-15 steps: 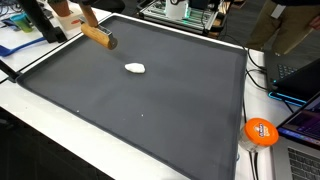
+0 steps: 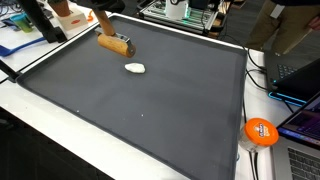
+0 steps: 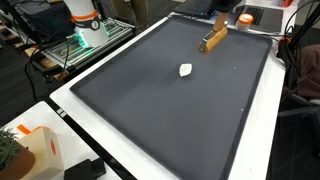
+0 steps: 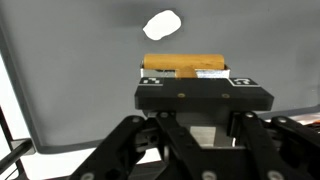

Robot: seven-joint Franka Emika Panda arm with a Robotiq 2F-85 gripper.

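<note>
A brown wooden cylinder (image 2: 116,45), perhaps the head of a mallet, is held by my gripper (image 2: 105,22), which is shut on it. It hangs near the back left of the dark board in exterior view 1. In exterior view 2 the cylinder (image 3: 213,42) is tilted under the gripper (image 3: 221,18). From the wrist, the cylinder (image 4: 184,62) lies crosswise just beyond the fingers (image 4: 165,96). A small white oval piece (image 4: 162,25) rests on the board, apart from the cylinder; the same white piece (image 3: 185,70) shows in exterior view 2.
The grey board (image 2: 150,110) is otherwise bare, with wide free room. Along its right edge in exterior view 1 sit an orange-topped round container (image 2: 260,133) and a laptop (image 2: 296,82). A plant pot (image 3: 14,158) stands at the near left in exterior view 2.
In exterior view 1 the wooden cylinder has shifted right and slightly down with my gripper, closer to the white piece. The white piece has stayed where it was.
</note>
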